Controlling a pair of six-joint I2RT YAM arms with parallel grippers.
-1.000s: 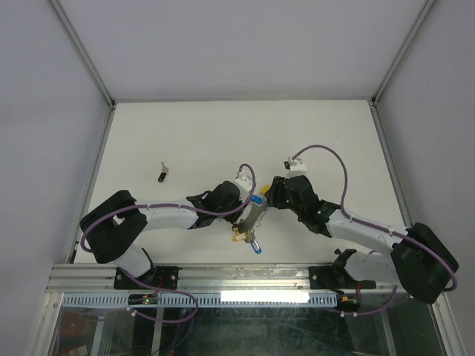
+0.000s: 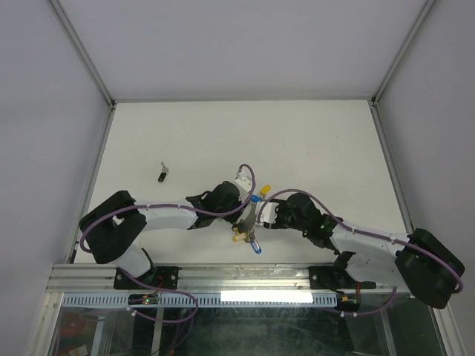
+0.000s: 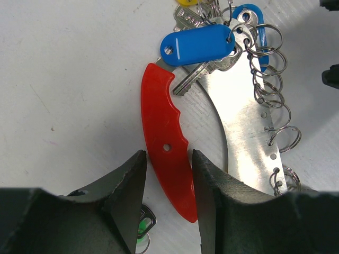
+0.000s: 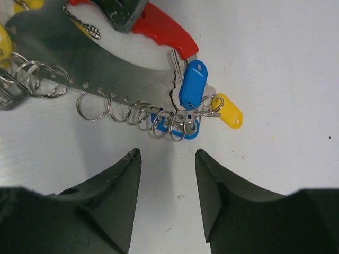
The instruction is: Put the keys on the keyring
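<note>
The keyring (image 3: 241, 127) is a flat curved metal plate with a red handle (image 3: 168, 140) and several wire rings along its outer edge. Keys with blue tags (image 3: 198, 45) are gathered at one end. In the left wrist view my left gripper has its fingers apart, one on each side of the red handle; whether they touch it I cannot tell. My right gripper is open and empty, facing the ringed edge. A yellow tag (image 4: 229, 111) hangs beside the blue one (image 4: 194, 84). In the top view the arms partly cover the plate.
A lone key with a black tag (image 2: 162, 173) lies apart at the left of the white table. A black and green tag (image 3: 145, 222) is near the left fingers. The back of the table is clear.
The right gripper has turned and come toward the front, now beside the ringed edge of the plate. The left arm and the keyring look unmoved.
</note>
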